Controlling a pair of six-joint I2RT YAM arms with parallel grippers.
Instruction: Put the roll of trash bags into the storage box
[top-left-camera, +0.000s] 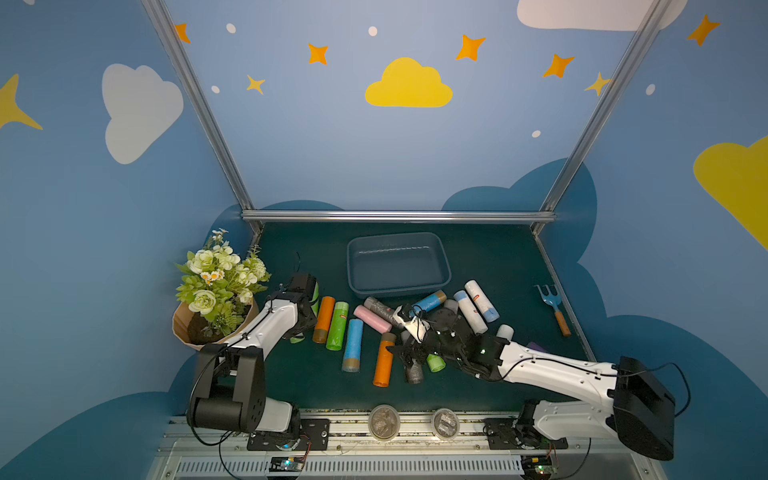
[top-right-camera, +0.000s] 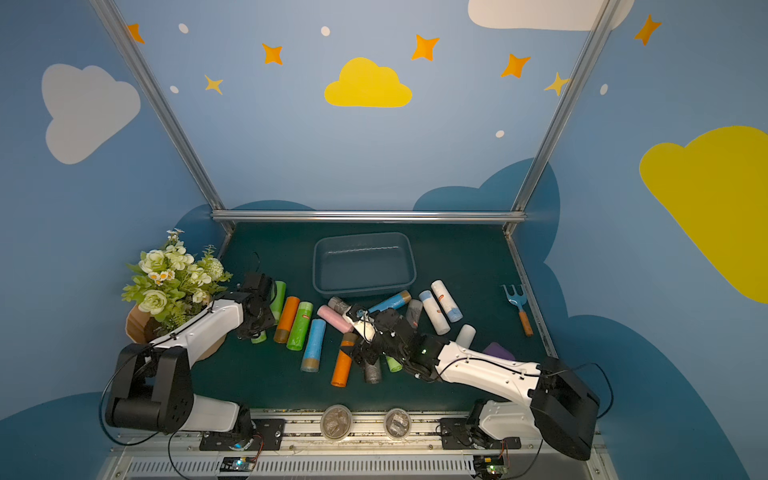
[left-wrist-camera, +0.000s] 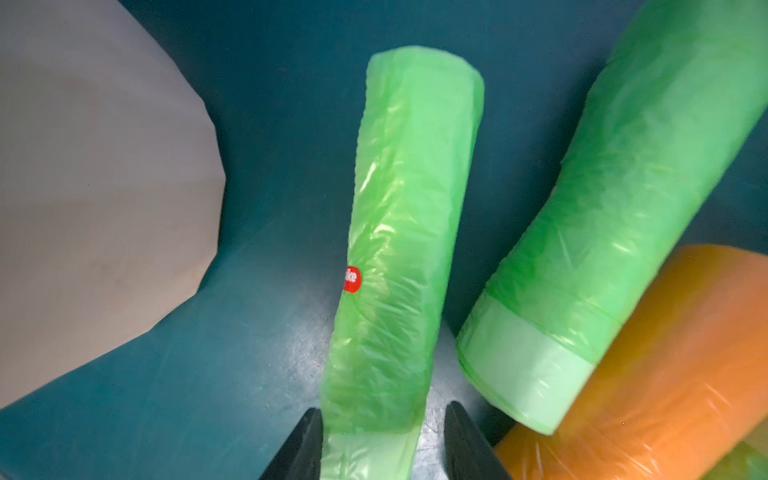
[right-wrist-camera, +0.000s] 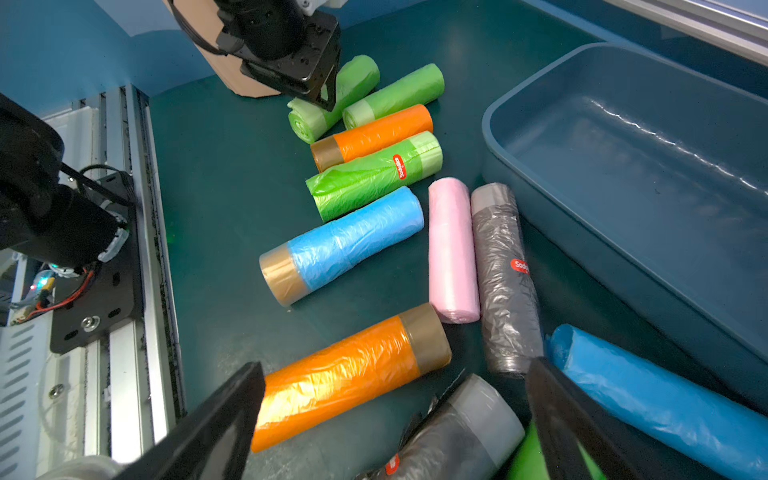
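Note:
In the left wrist view a green roll of trash bags with a red label lies lengthwise on the table. My left gripper is partly open at its near end, one finger by the roll's left edge and a gap showing on the right. A second green roll lies to the right of it. The blue-grey storage box stands empty at the back middle. My right gripper is open above the rolls; a grey roll and an orange roll show between its fingers.
More rolls lie across the table, among them a blue roll, a pink roll and white rolls. A flower pot stands left of the left arm. A garden fork lies at the right edge.

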